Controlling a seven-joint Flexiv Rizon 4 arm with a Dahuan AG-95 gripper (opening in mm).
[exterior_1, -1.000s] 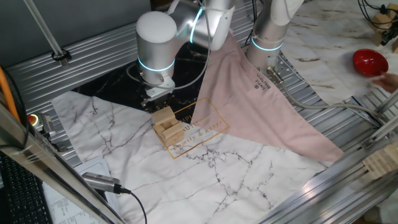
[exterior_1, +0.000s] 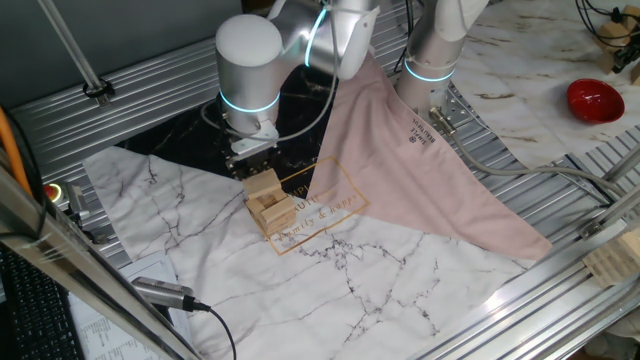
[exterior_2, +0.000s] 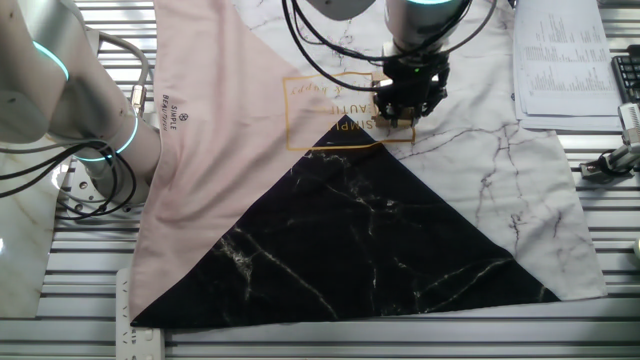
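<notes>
In exterior view 1 a light wooden block structure (exterior_1: 268, 205) stands on the marble-patterned cloth (exterior_1: 380, 290), by the gold-framed lettering. My black gripper (exterior_1: 255, 170) is right at its back end, pointing down; whether it touches the wood cannot be made out. From the opposite side, in exterior view 2, the gripper (exterior_2: 405, 115) is over the edge of the gold frame and hides most of the wood. Its fingers are too dark and small there to show a gap or a grip.
A red bowl (exterior_1: 596, 101) sits on a separate marble surface at the right. Papers (exterior_2: 570, 60) and a keyboard (exterior_1: 35, 310) lie beside the cloth. A metal post (exterior_1: 90, 260) rises at the left front. The front of the cloth is clear.
A hand near the red bowl, seen a second ago, is gone from view. The arm, gripper and wooden structure show hardly any movement.
</notes>
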